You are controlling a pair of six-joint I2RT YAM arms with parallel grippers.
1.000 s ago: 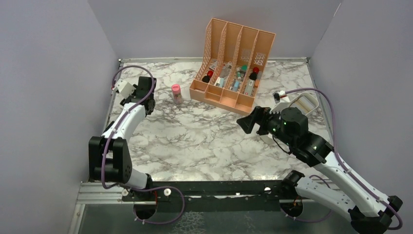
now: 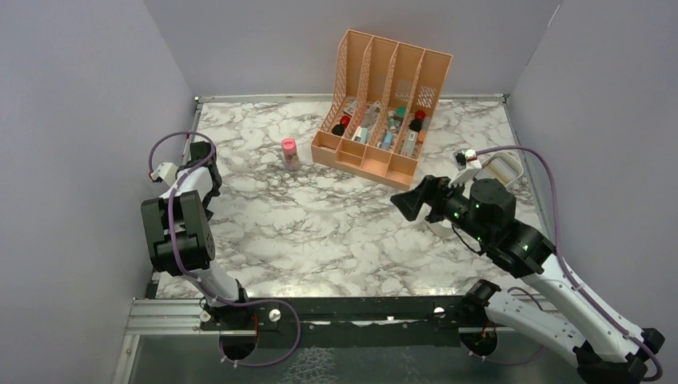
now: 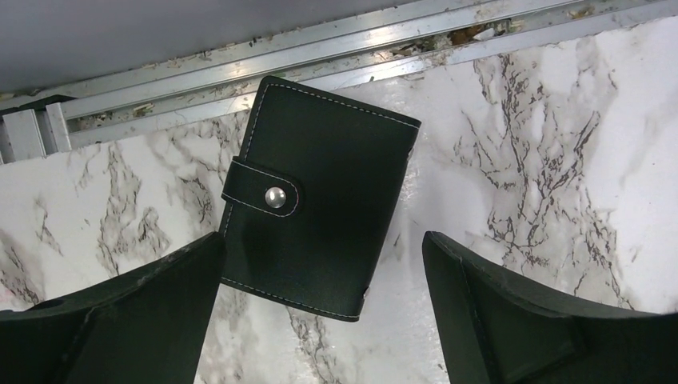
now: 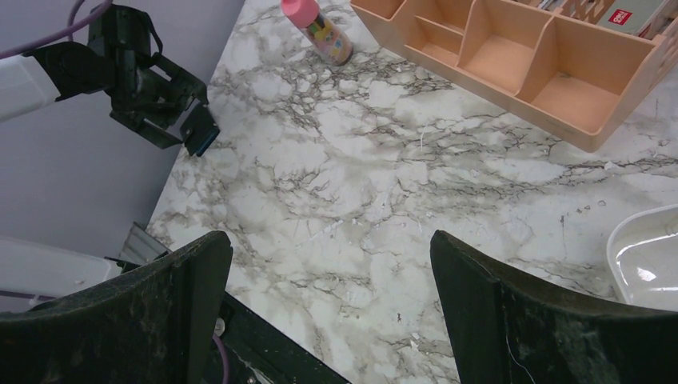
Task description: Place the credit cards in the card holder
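A black leather card holder with stitched edges and a snapped strap lies on the marble table at its left edge, seen in the left wrist view between the open fingers of my left gripper, which hangs over it. In the top view the left arm mostly hides it. My right gripper stands open over the right part of the table, nothing between its fingers. I cannot pick out credit cards for certain.
An orange organizer with assorted small items stands at the back. A pink-lidded jar is left of it. A white tray lies at the right, partly under the right arm. The table's middle is clear.
My left arm has moved leftward and toward the front, to the table's left edge. The right arm has shifted very slightly.
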